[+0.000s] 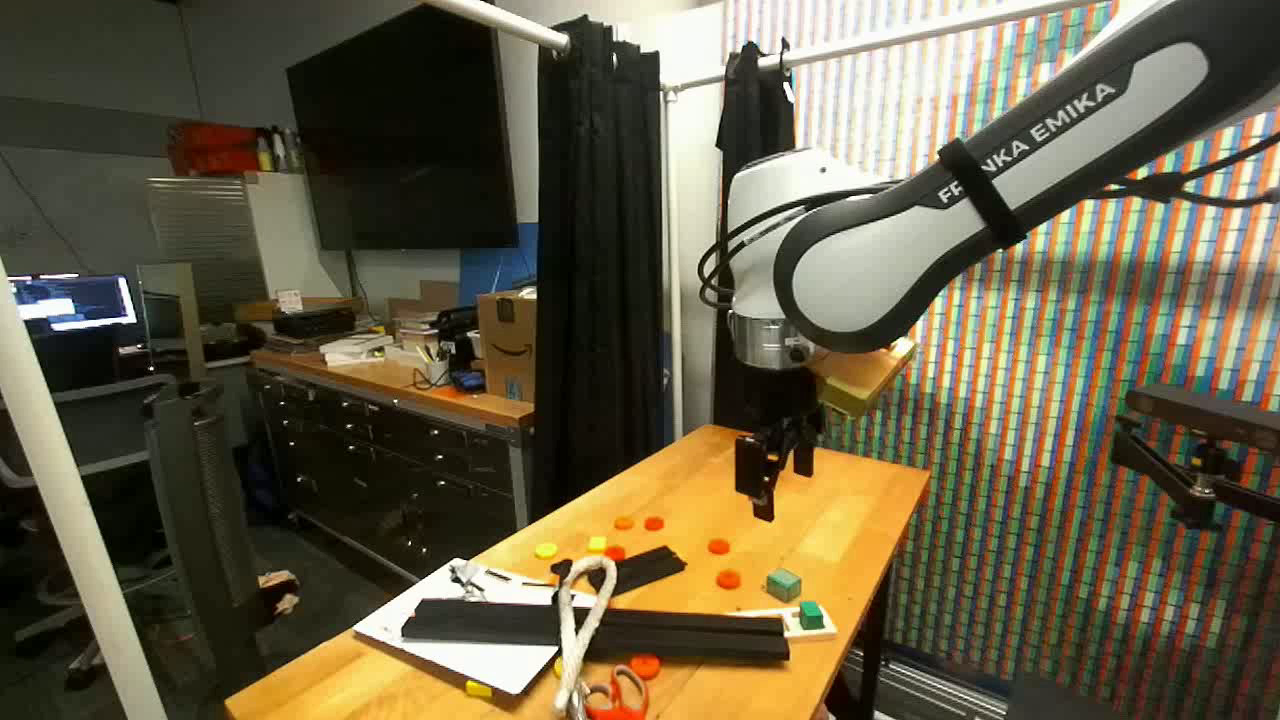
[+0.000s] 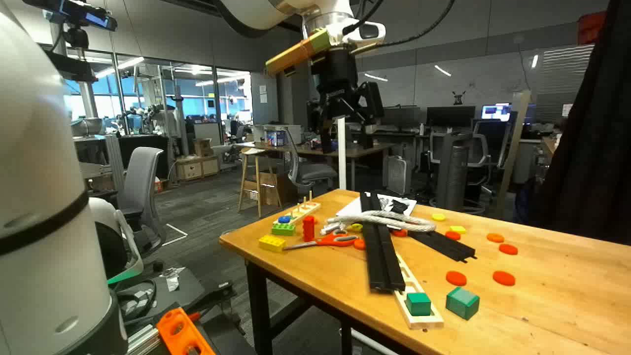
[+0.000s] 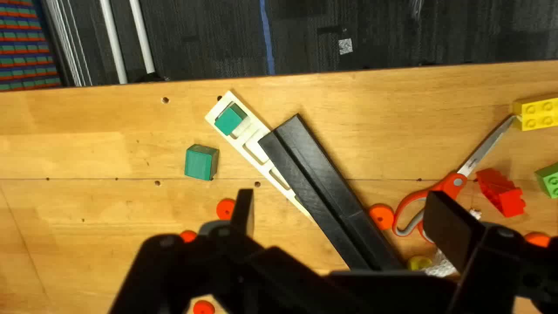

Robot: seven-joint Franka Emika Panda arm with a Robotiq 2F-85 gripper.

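Well above the tabletop hangs my gripper [image 2: 349, 148], its fingers wide apart and nothing between them; in the wrist view a finger [image 3: 243, 212] shows on the left. Below it, a long black grooved bar [image 3: 335, 196] lies over a pale wooden slotted board [image 3: 254, 149]. At the board's exposed end sits a small green cube [image 3: 230, 119]. A larger green block [image 2: 462, 302] rests on bare wood beside the board. Orange-handled scissors [image 2: 331, 239] lie near a red brick [image 2: 308, 228]. The black bar hides part of the slotted board.
A looped white rope [image 1: 584, 624] lies across the black bar and a white sheet [image 1: 462, 672]. Flat orange discs [image 2: 504, 278] are scattered about. Yellow [image 2: 271, 243] and green bricks [image 2: 283, 229] stand near a pegged board [image 2: 304, 208]. The table's far end in exterior view 1 is clear.
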